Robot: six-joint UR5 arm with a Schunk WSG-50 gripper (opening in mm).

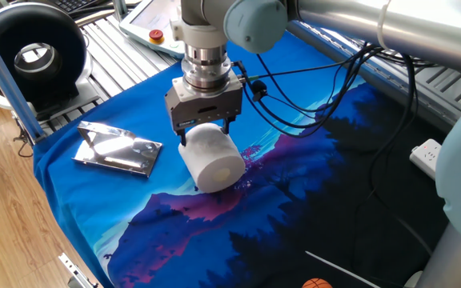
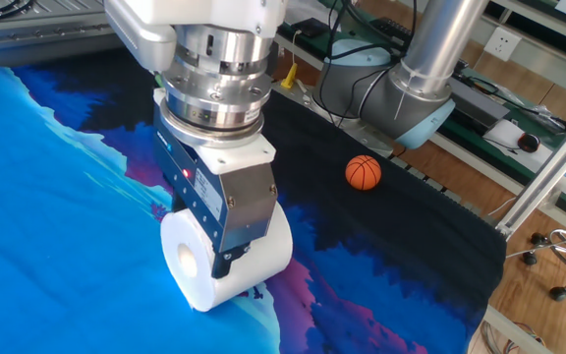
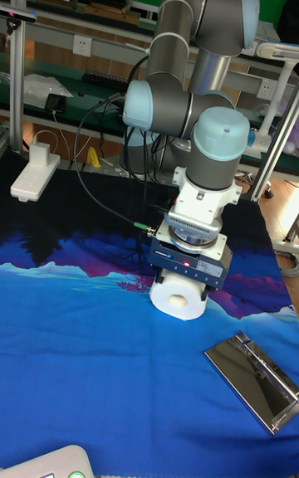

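A white paper roll (image 1: 213, 162) lies on its side on the printed blue cloth, with its hollow core end facing the camera in view 2. My gripper (image 1: 206, 134) is right above it, pointing down, its two dark fingers straddling the roll's upper part. One finger (image 2: 223, 265) comes down over the near side of the roll (image 2: 263, 258) in view 2; the other is mostly behind it. Whether both fingers press on the paper cannot be made out. In view 3 the roll (image 3: 166, 301) sits directly under the gripper body, which hides its top.
A shiny metal holder (image 1: 118, 150) lies on the cloth (image 1: 154, 172) left of the roll. A small basketball (image 2: 363, 173) rests on the dark part of the cloth. A white power strip (image 3: 36, 175) is near the far edge. Cloth around the roll is mostly clear.
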